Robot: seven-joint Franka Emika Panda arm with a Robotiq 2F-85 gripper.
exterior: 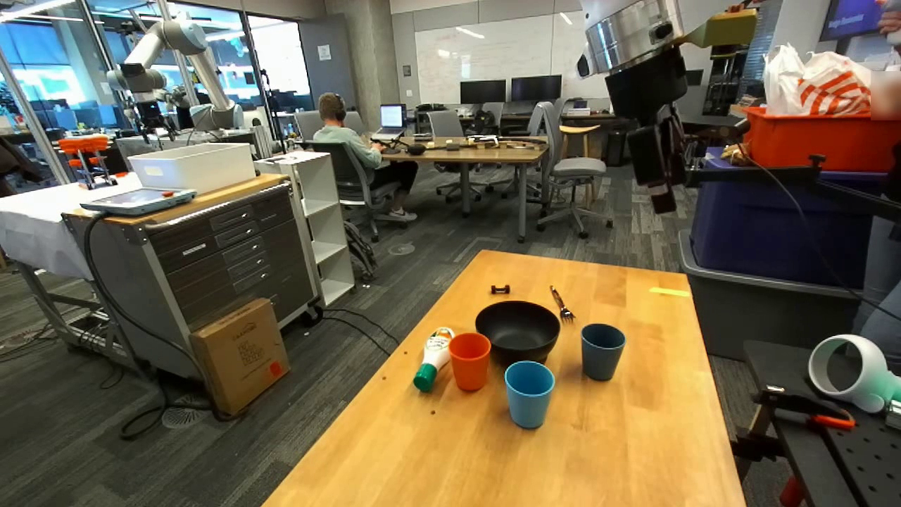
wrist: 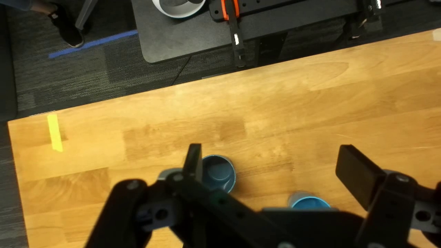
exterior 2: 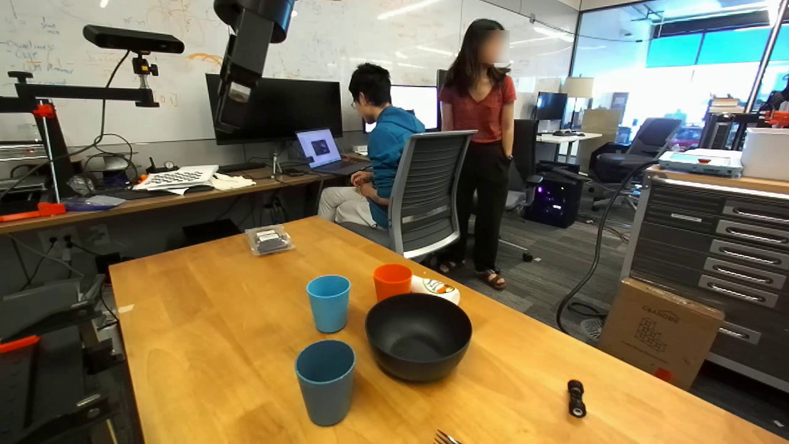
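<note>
High above the wooden table, my gripper is open, its fingers wide apart with nothing between them. On the table stand an orange cup (exterior: pixel 469 362), a light blue cup (exterior: pixel 529 394) and a dark blue-grey cup (exterior: pixel 602 352), all upright. A black bowl (exterior: pixel 517 330) sits among them and looks empty in exterior view 2. Beside the orange cup lies a white bottle (exterior: pixel 436 355) with a green cap. From the wrist, the dark cup (wrist: pixel 218 173) shows near the left finger; the light blue cup (wrist: pixel 308 202) is partly covered by the gripper body.
Past the bowl lie a fork (exterior: pixel 561 303) and a small black dumbbell-shaped object (exterior: pixel 500 290). A clear packet (exterior 2: pixel 269 240) rests near a table edge. Yellow tape (wrist: pixel 54 132) marks one corner. A black side table (wrist: pixel 182 41) stands across a gap. Much tabletop is bare.
</note>
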